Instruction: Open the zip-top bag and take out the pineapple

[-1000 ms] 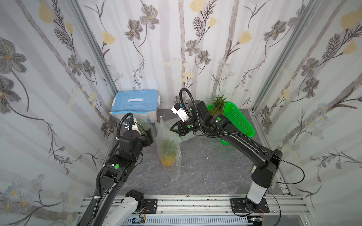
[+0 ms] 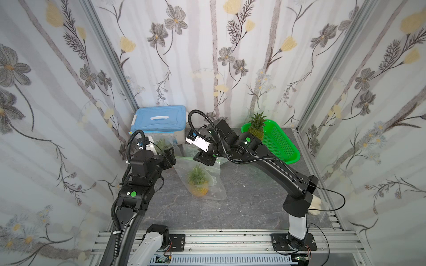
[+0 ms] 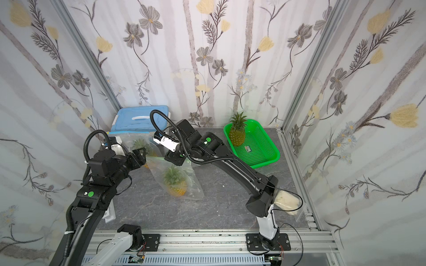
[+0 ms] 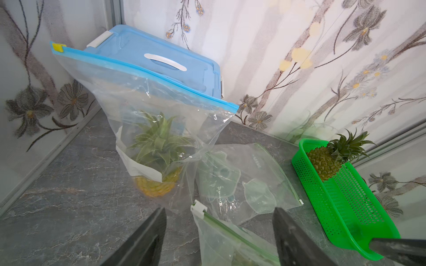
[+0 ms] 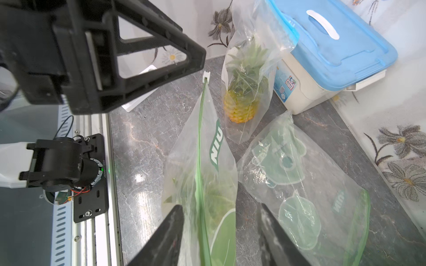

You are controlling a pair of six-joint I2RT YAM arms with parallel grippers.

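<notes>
A clear bag with a green zip line [image 4: 241,237] and a white slider [image 5: 206,76] stands mid-table, a pineapple [image 2: 197,181] inside it. No clear gap shows along the zip. My left gripper is open to the bag's left, near the slider end. My right gripper is open at the other end, the zip line running between its fingers in its wrist view; I cannot tell if they touch. A second bag, with a blue zip [image 4: 146,76], holds another pineapple [image 4: 159,155] farther back.
An empty clear bag [image 5: 310,190] lies flat behind the green-zip bag. The blue-lidded box [image 2: 159,118] is at the back left. A green basket [image 3: 261,150] holding an unbagged pineapple [image 3: 237,128] sits at the right. The front table is mostly clear.
The green-zip bag has turned from a narrow, edge-on stance to face the front. My right gripper went left beside the zip. My left gripper shifted slightly left.
</notes>
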